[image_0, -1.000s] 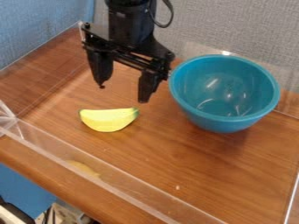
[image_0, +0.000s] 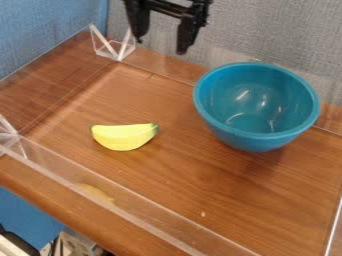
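A yellow toy banana (image_0: 123, 136) lies on the wooden table at centre left. A teal bowl (image_0: 255, 106) stands to its right. My black gripper (image_0: 162, 32) hangs at the top of the view, above and behind the banana, its two fingers apart with nothing visible between them.
Clear plastic edging runs along the table's front (image_0: 134, 207) and back. A grey padded wall stands at the back and a blue one at the left. The middle and front right of the wooden surface (image_0: 234, 190) are free.
My gripper has risen and moved back, away from the banana, toward the top of the view. The banana and bowl have not moved.
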